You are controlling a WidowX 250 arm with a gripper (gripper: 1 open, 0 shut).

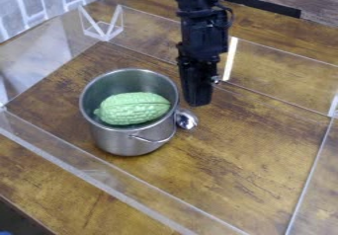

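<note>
A steel pot [129, 136] stands on the wooden table, left of centre. Inside it lies a pale green, bumpy gourd-like vegetable [132, 107], tilted against the pot's wall. My black gripper [201, 89] hangs above and to the right of the pot, clear of it, pointing down. Whether its fingers are open or shut is hard to make out; I see nothing held in it. A shiny round steel piece [185, 119] sits at the pot's right side.
Bare wooden table [258, 160] spreads to the right and front. Clear plastic panels or edges run along the left and right, and a white strip [231, 59] lies behind the gripper.
</note>
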